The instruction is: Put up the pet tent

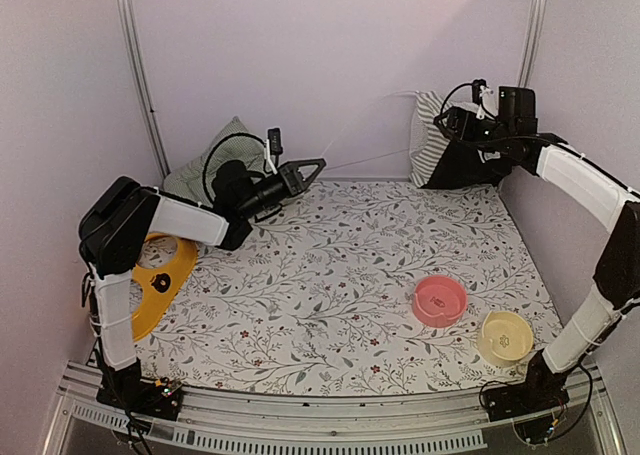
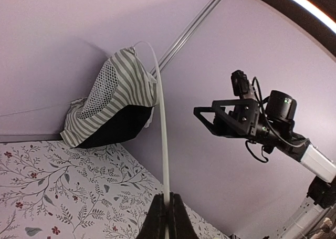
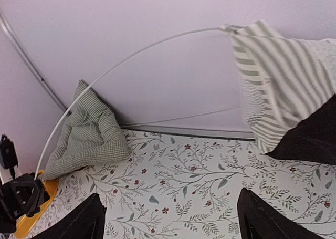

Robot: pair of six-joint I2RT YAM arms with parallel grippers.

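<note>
The striped grey-and-white tent fabric (image 1: 427, 140) with its black base (image 2: 118, 124) lies collapsed at the back right. A thin white pole (image 2: 163, 128) arcs out of its top edge across to my left gripper (image 1: 322, 163), which is shut on it; the pole passes between the dark fingers in the left wrist view. My right gripper (image 1: 440, 123) stands open in front of the tent, nothing between its widely parted fingers. In the left wrist view it appears clear of the cloth.
A grey-green cushion (image 3: 92, 134) leans at the back left, close to the left arm. An orange-yellow board (image 1: 160, 285) lies at the left. Pink bowl (image 1: 440, 301) and cream bowl (image 1: 505, 337) sit front right. The patterned mat's middle (image 1: 330, 285) is free.
</note>
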